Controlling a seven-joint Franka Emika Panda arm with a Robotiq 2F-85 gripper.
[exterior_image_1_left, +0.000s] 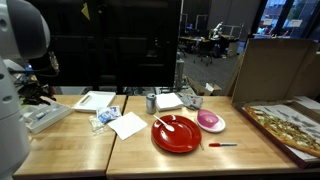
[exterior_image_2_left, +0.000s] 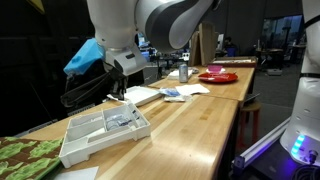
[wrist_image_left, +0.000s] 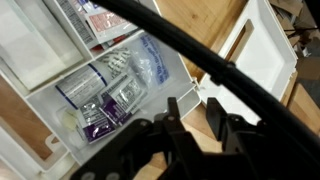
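Observation:
Above a white divided box at the left of the table hangs my gripper, open, with nothing between its fingers. In the wrist view the box lies to the left of and above the fingers. One compartment holds several small packets, among them a purple one and a silver one. More packets lie in the compartment at the top of that view. In exterior view 1 the gripper shows only small and dark at the left edge.
A white tray lies beside the box. Farther right are a blue-and-white packet, white paper, a can, a red plate, a red marker pen and a pizza box. The front left tabletop is clear.

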